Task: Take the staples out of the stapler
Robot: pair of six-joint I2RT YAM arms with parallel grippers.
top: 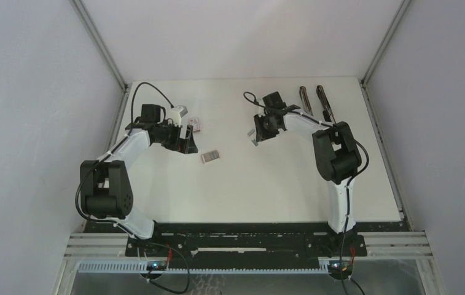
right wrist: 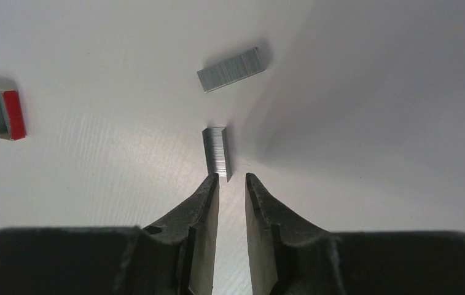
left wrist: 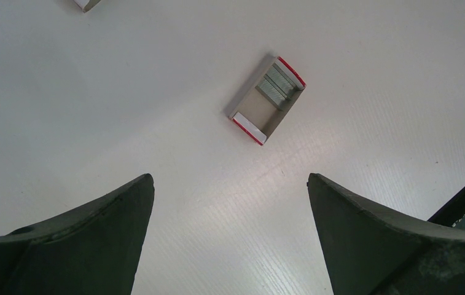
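Note:
Two grey staple strips lie on the white table under my right gripper. One strip (right wrist: 217,152), seen open side up, has its near end just ahead of the left fingertip. The other strip (right wrist: 232,69) rests beyond it at an angle. My right gripper is partly open, a narrow gap between its fingers and nothing in it. In the left wrist view my left gripper stands wide open and empty, short of an open box (left wrist: 268,100) with staple strips at one end. Two long dark tools (top: 304,100), stapler-like, lie at the back right.
A second small box (top: 194,125) with red markings lies near the left gripper, farther back. The box with strips sits between the arms (top: 210,156). The table's front middle is clear.

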